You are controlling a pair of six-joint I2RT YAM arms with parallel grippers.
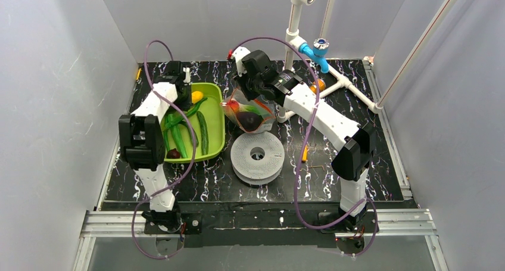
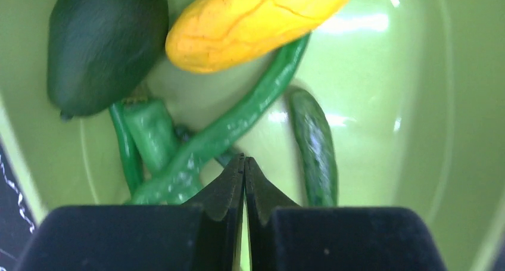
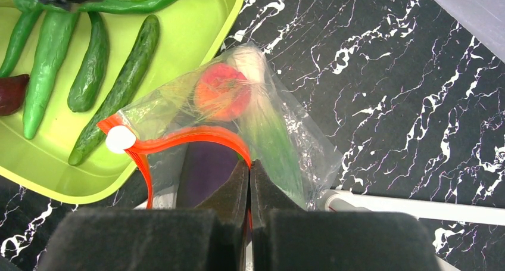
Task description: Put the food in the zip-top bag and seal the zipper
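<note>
The zip top bag (image 3: 274, 134) stands with its orange zipper rim (image 3: 196, 133) bowed open beside the tray. Through the clear plastic show a red tomato (image 3: 223, 92), a white-and-green vegetable (image 3: 268, 134) and a dark eggplant (image 3: 205, 170). My right gripper is shut on the bag's rim. Over the tray, my left gripper is shut with nothing between its fingertips. Ahead of it lie a yellow fruit (image 2: 238, 27), a dark green avocado (image 2: 107, 44), a long green pepper (image 2: 238, 122) and a cucumber (image 2: 314, 152).
The lime-green tray (image 1: 220, 134) also holds a dark red onion (image 1: 173, 154). In front of the bag sits a grey spool (image 1: 258, 158). White pipes with a blue tap (image 1: 315, 53) stand behind on the right, near an orange object (image 1: 318, 86).
</note>
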